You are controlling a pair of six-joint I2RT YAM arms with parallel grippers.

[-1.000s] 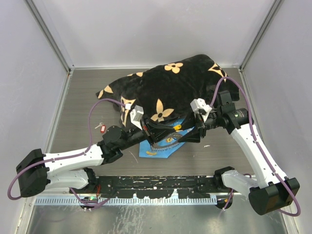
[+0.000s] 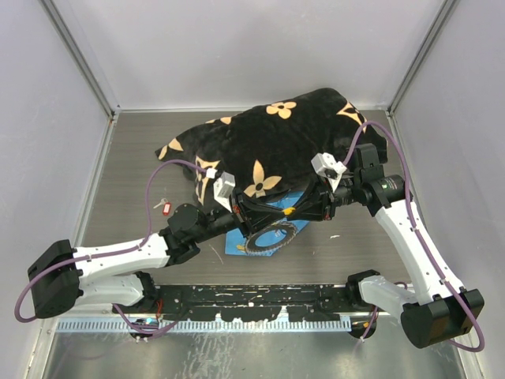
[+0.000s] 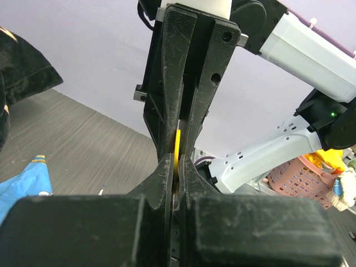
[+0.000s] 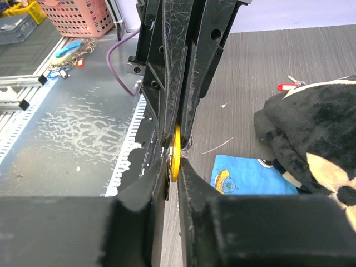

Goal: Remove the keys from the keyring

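My two grippers meet above the blue cloth (image 2: 237, 243), holding a yellow key tag (image 2: 289, 212) between their tips. My left gripper (image 2: 268, 213) is shut on the tag, seen edge-on as a yellow strip (image 3: 177, 147) in the left wrist view. My right gripper (image 2: 304, 208) has its fingers slightly open around the same spot from the other side. In the right wrist view the tag (image 4: 176, 153) stands upright beside a thin metal piece. A beaded chain loop (image 2: 254, 247) hangs beneath.
A black flowered plush cloth (image 2: 225, 146) fills the back of the table. A loose key with a red tag (image 2: 166, 208) lies at the left. A pink basket (image 4: 78, 14) and other keyrings (image 4: 72, 55) are outside the work area.
The right gripper has moved slightly and closed in around the yellow tag. The hanging chain has opened into a rounder loop. The left gripper is nearly still.
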